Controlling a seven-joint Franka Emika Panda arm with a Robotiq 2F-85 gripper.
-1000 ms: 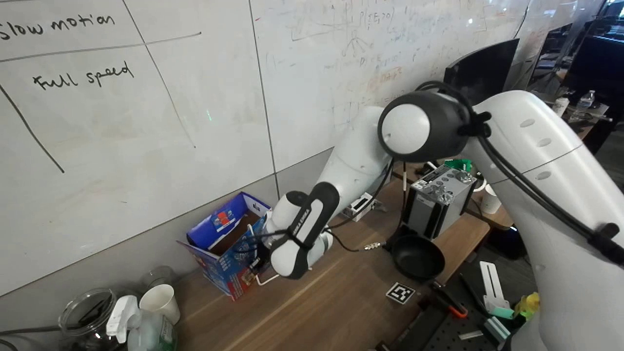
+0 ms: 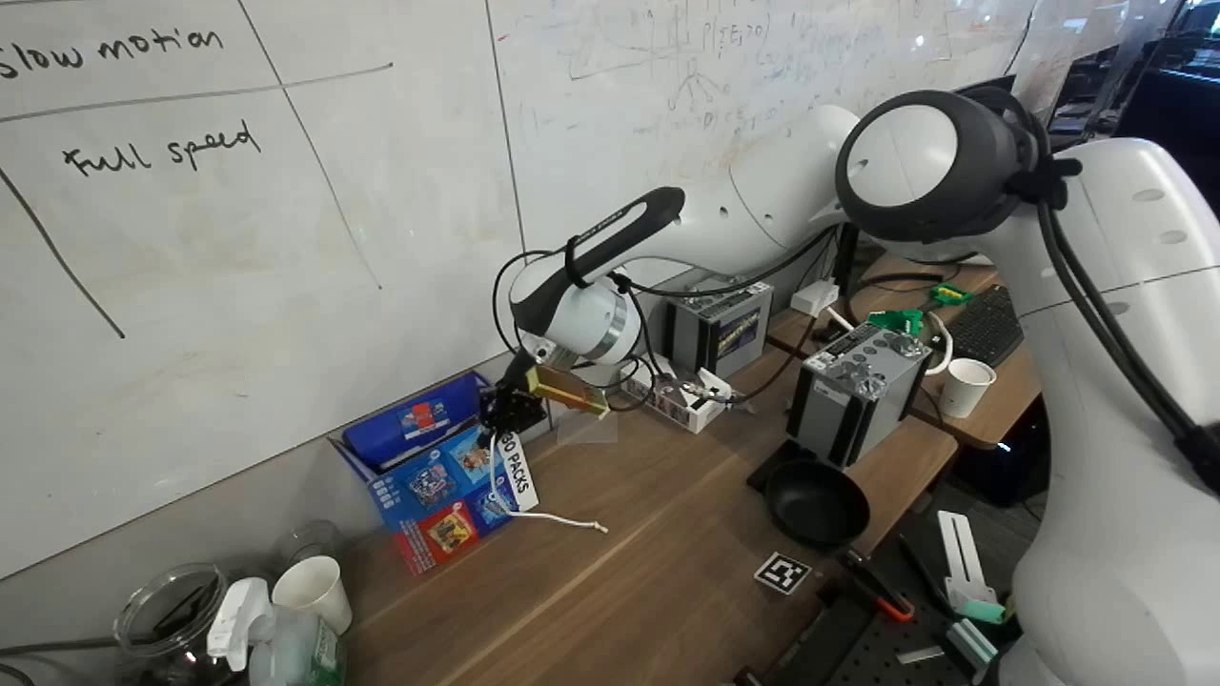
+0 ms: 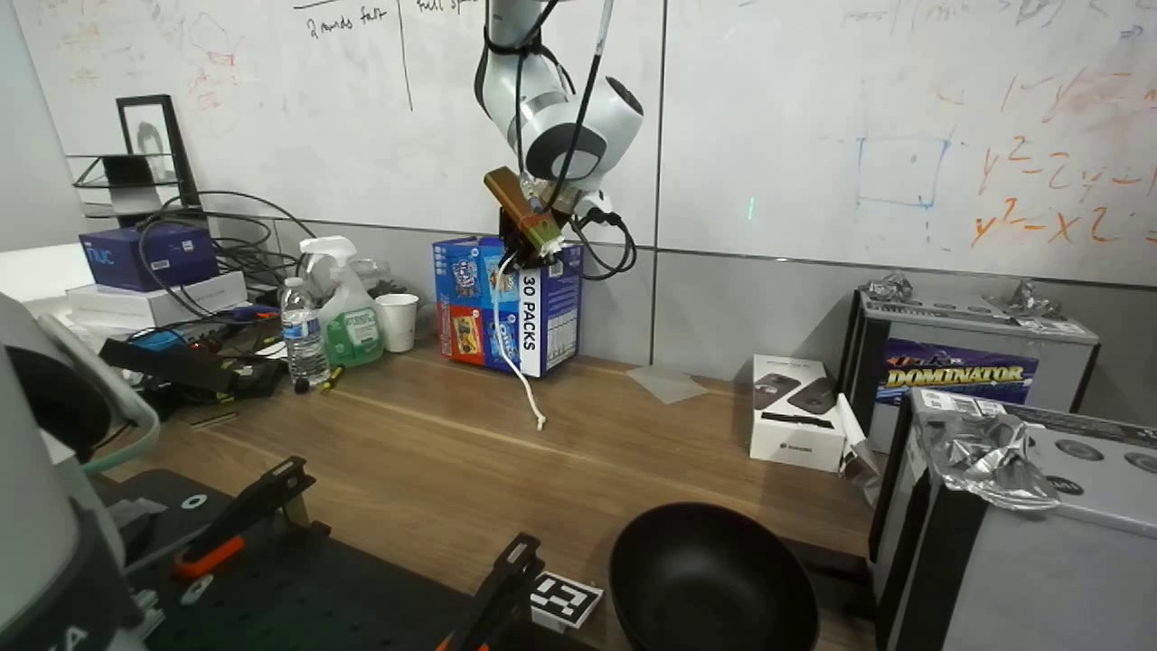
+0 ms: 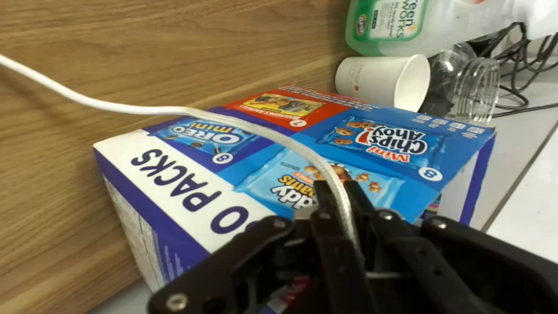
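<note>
A white cord (image 4: 141, 109) runs into my gripper, which is shut on it. The rest of the cord (image 3: 504, 336) hangs down in front of the snack box (image 3: 464, 284), its free end trailing away from the box. In exterior view 1, my gripper (image 2: 498, 421) is at the upper front of the blue and red snack box (image 2: 425, 503); the arm's hardware hides the fingertips there. From the wrist, the box's printed face (image 4: 335, 136) lies right behind the fingers. I cannot tell whether they touch it.
A paper cup (image 3: 398, 322), a spray bottle (image 3: 352, 325) and a water bottle (image 3: 303, 331) stand left of the box. A black pan (image 3: 710, 580) is at the front and a white carton (image 3: 797, 418) at the right. Bare tabletop (image 3: 477, 467) lies between.
My arm has swung up and back toward the whiteboard, raising the gripper to the box's upper front. More cord shows below it. The box's front panel shows more fully, and its inside is hidden.
</note>
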